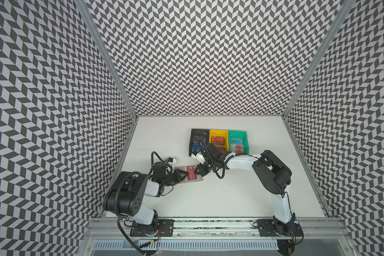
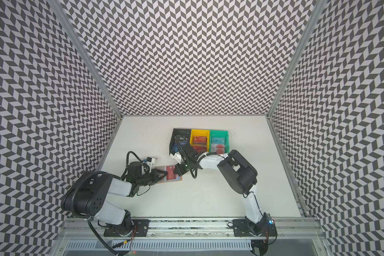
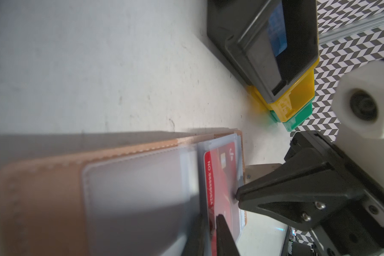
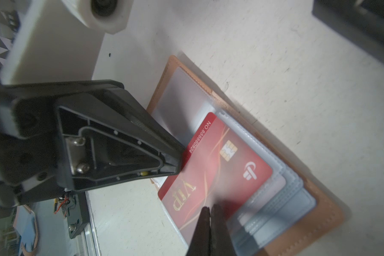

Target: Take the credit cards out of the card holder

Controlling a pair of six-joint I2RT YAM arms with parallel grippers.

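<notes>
The tan card holder (image 2: 160, 180) lies open on the table, with a red VIP card (image 4: 213, 166) in a clear sleeve on its right part. My left gripper (image 1: 186, 174) is shut with its tips at the left edge of that card; no card shows lifted between them. My right gripper (image 1: 197, 172) is shut, low at the holder's right end, its tips over the card near the sleeves in the wrist views. The holder's left sleeve (image 3: 136, 200) looks empty.
Behind the holder stands a row of black (image 1: 199, 133), yellow (image 1: 218, 133) and green (image 1: 238, 133) bins with cards inside, partly behind my right arm. The front middle and right of the table are clear.
</notes>
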